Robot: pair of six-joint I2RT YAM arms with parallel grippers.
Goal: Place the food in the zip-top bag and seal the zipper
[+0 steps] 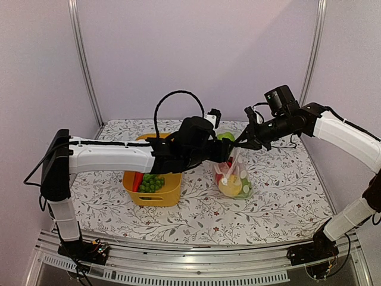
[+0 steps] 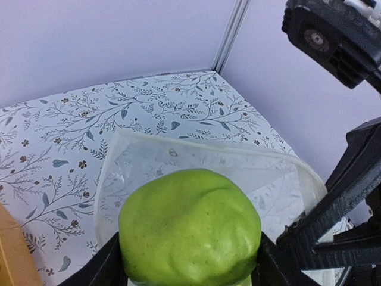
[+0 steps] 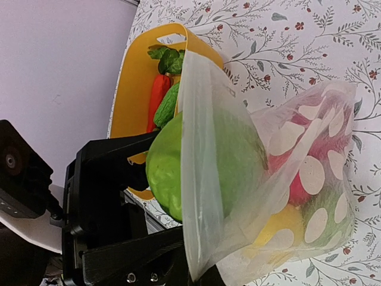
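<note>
A light green pear [image 2: 190, 226] fills the lower middle of the left wrist view, with my left gripper [image 1: 225, 146] shut on it. In the right wrist view the green pear [image 3: 164, 170] is partly behind the clear wall of the zip top bag [image 3: 202, 119], so it sits at the bag's mouth, partly inside. Lower in the bag [image 1: 245, 186] show a yellow round food [image 1: 229, 186], a red one [image 3: 297, 173] and a green one. My right gripper [image 1: 240, 143] is shut at the bag's rim; thin film may lie between its fingertips, which are hidden.
A yellow basket [image 1: 152, 199] stands to the left, holding a red pepper [image 3: 158, 98], a green cucumber-like vegetable [image 3: 167, 107] and green grapes [image 1: 150, 183]. My left arm [image 1: 113, 158] passes over the basket. Patterned table [image 1: 286, 208] lies clear to the right and front.
</note>
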